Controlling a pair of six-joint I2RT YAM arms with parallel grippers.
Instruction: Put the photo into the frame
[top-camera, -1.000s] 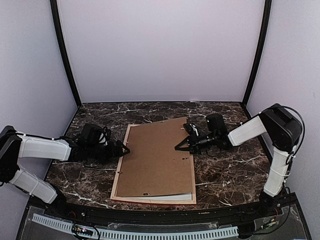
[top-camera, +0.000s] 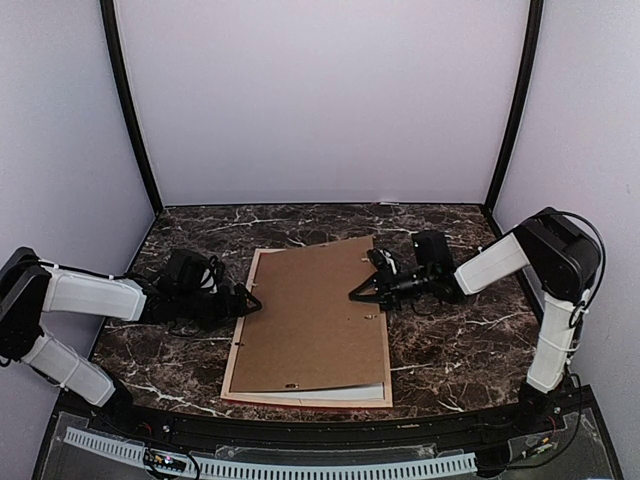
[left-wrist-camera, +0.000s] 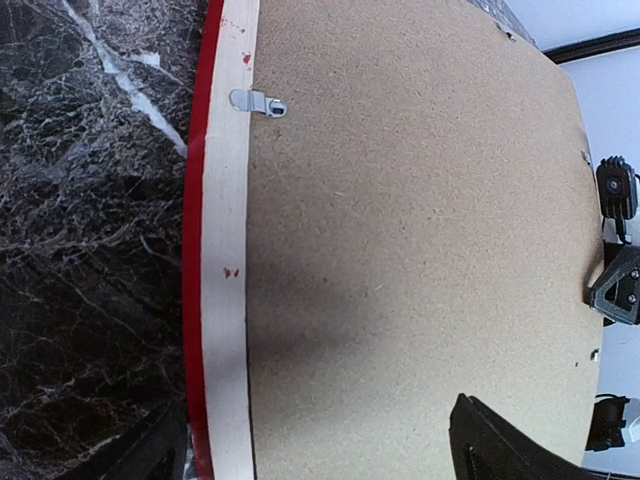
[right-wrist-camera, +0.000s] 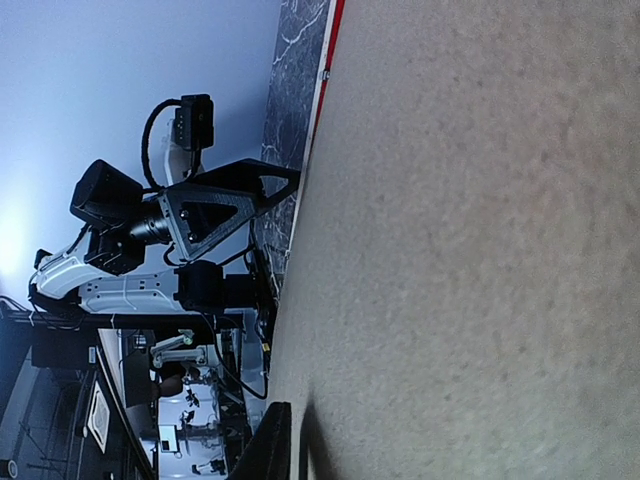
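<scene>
The brown backing board (top-camera: 310, 310) covers most of the picture frame (top-camera: 386, 375) in the top view, sitting slightly askew. Below its lower edge a strip of white sheet (top-camera: 340, 394) shows; whether this is the photo cannot be told. My left gripper stands open over the frame's left border, its fingers (left-wrist-camera: 500, 445) wide apart and nothing held. At the board's right edge is my right gripper (top-camera: 365, 291). A dark finger (right-wrist-camera: 268, 440) lies close against the board in the right wrist view; its finger gap is hidden.
Small metal tabs (left-wrist-camera: 258, 102) sit along the frame's left border, one reaching onto the board. Dark marbled table (top-camera: 450, 370) is clear to both sides of the frame. White walls (top-camera: 320, 100) enclose the back and sides.
Almost nothing differs. The board's lower edge and top right corner have shifted very slightly; both arms stay practically where they were.
</scene>
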